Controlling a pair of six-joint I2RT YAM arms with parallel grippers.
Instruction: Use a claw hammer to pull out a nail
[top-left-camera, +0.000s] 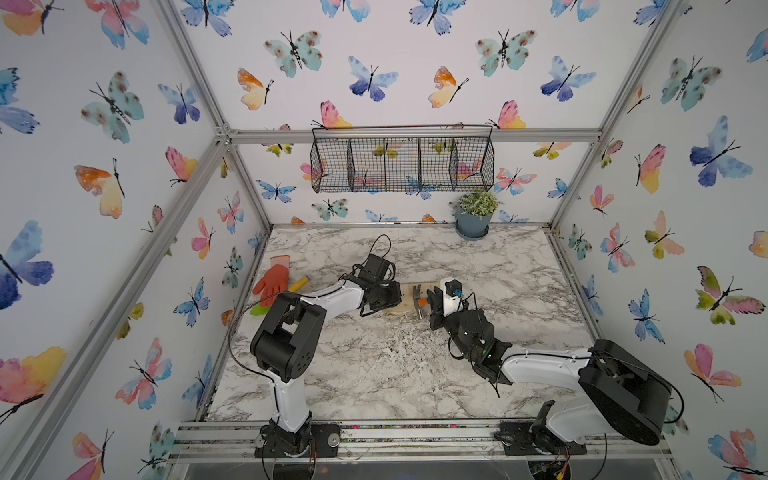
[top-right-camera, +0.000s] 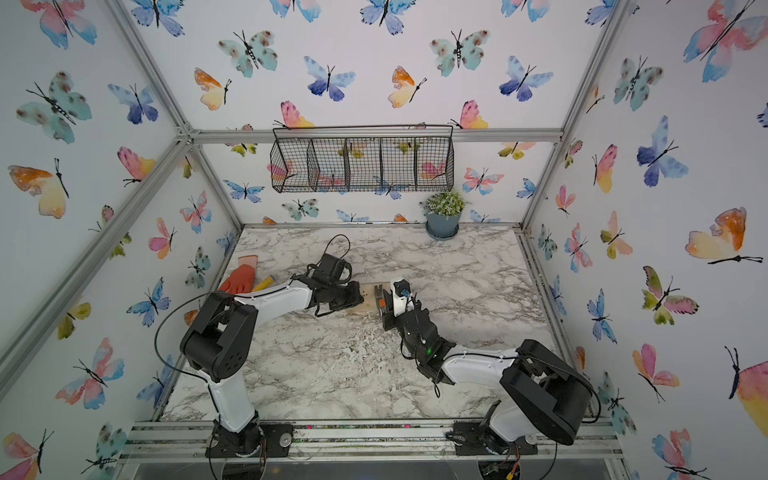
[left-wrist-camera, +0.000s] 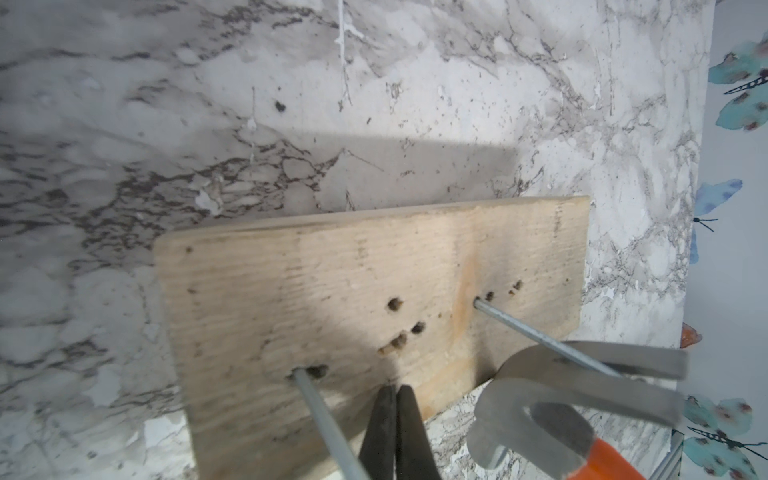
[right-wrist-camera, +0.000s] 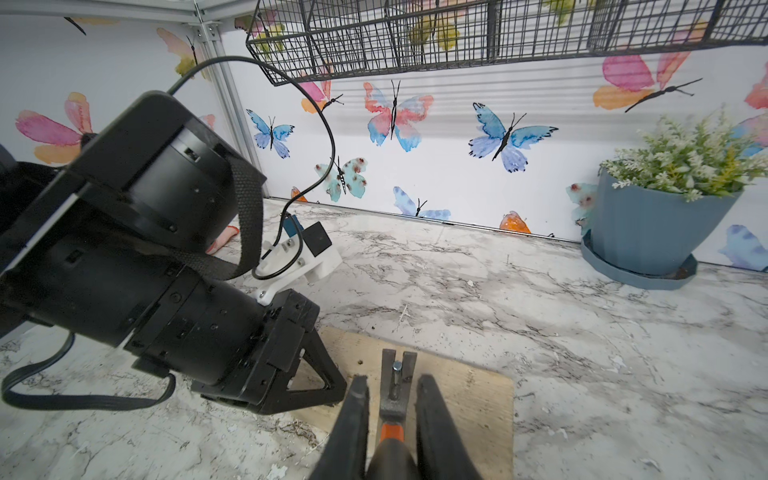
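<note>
In my right gripper the claw hammer (right-wrist-camera: 394, 380) is held by its orange and black handle. Its grey claw (left-wrist-camera: 592, 376) stands around the shaft of one nail (left-wrist-camera: 528, 332), above the board. That nail rises from the wooden board (left-wrist-camera: 320, 272), which has several holes. A second nail (left-wrist-camera: 324, 420) sticks out of the board at its near left. My left gripper is shut, its black fingertips together just right of this second nail, nothing visible between them. From the right wrist view, the left gripper reaches over the board's left part.
A potted plant (right-wrist-camera: 664, 208) stands at the back right. Red gloves (top-left-camera: 273, 281) and a yellow-handled item (top-left-camera: 298, 283) lie at the left edge. A wire basket (top-left-camera: 402, 164) hangs on the back wall. Small debris (top-left-camera: 404, 352) lies before the board; the right of the table is clear.
</note>
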